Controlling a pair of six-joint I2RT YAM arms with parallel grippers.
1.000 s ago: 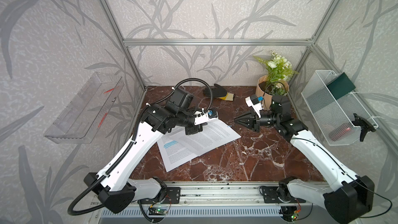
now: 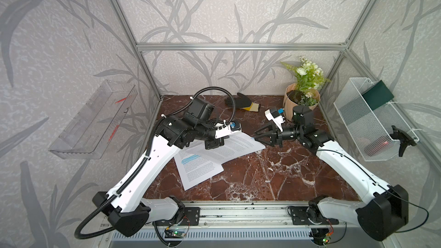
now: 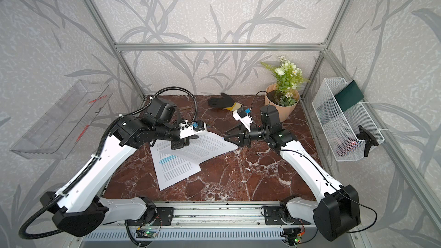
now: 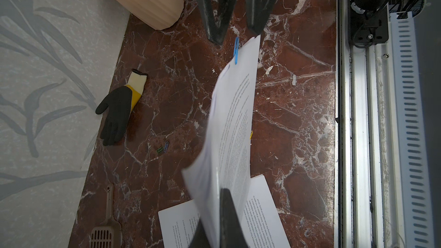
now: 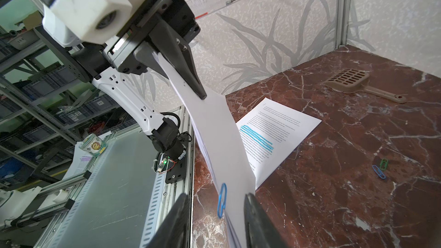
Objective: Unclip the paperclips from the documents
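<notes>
My left gripper is shut on the printed sheets [image 4: 232, 105], which it holds up off the table. At their free edge sits a blue paperclip [image 5: 222, 200]. Around that edge my right gripper stands part open, its fingers apart on either side of the clip; in the right wrist view they show no grip on it. A bit of yellow [image 4: 251, 134], perhaps another clip, peeks out beside the held sheets. Below lies a sheet with blue highlighting [image 5: 275, 142]. A blue clip [image 5: 378, 171] and a green clip [image 5: 384, 164] rest loose on the table.
A work glove [image 2: 245, 102] and a flower pot [image 2: 290, 102] stand at the back. The brown scoop [image 5: 347, 80] lies behind the left arm. A clear bin [image 2: 98, 119] and white mesh basket [image 2: 365, 119] hang on the sides. The table's front right is clear.
The right gripper has moved left to the free edge of the held sheets and its fingers have spread. That edge has shifted slightly. The left arm has stayed still.
</notes>
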